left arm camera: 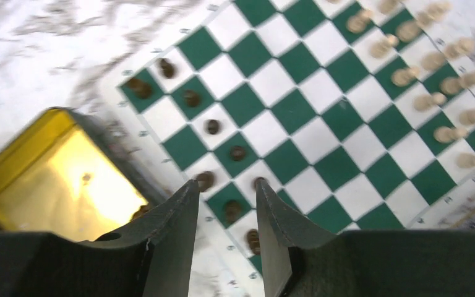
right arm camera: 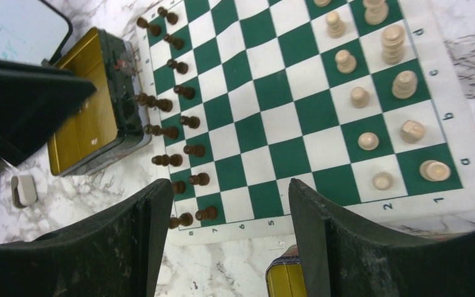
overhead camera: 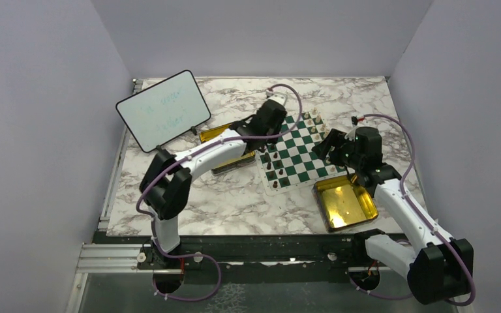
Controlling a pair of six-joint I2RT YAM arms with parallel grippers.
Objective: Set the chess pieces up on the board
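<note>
The chessboard (overhead camera: 300, 160) carries dark pieces along one side and cream pieces along the other; the cream pawn (right arm camera: 359, 97) stands among them, and the dark pawn (left arm camera: 238, 153) shows blurred from above. My left gripper hangs over the dark side beside the left gold tray, its fingers part open, nothing seen between them. My right gripper stands open above the board's right side, nothing between its fingers.
A gold tray (overhead camera: 342, 202) sits at the near right, another gold tray (left arm camera: 68, 192) left of the board, with a few small items in it. A whiteboard (overhead camera: 163, 111) stands back left; marble table is free at the front.
</note>
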